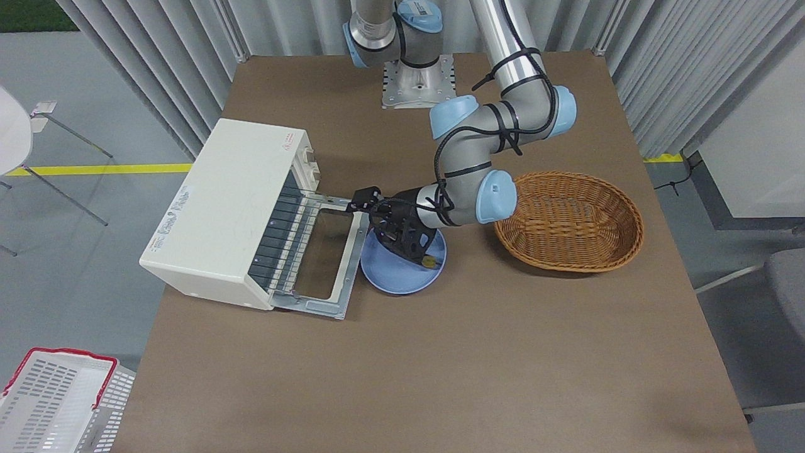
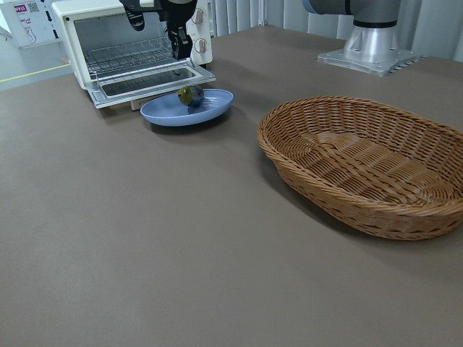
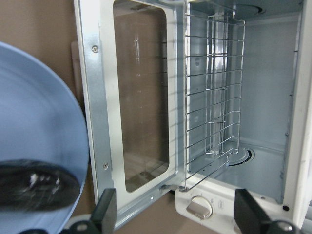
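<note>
A white toaster oven [image 1: 209,204] stands on the table with its glass door [image 1: 340,284] [image 3: 100,122] folded down flat, the wire rack [image 3: 214,83] visible inside. My gripper [image 1: 362,202] is above the door beside a blue plate [image 1: 394,279] [image 2: 163,110]; in the wrist view its fingers stand apart with nothing seen between them. A dark purple eggplant with a yellow-green stem end is on the plate, partly hidden by the arm in the front view.
An oval wicker basket [image 1: 566,219] sits right of the plate. The arm's base [image 1: 419,94] is at the back. The front of the table [image 1: 453,377] is clear. A white laundry basket [image 1: 53,400] stands off the table at lower left.
</note>
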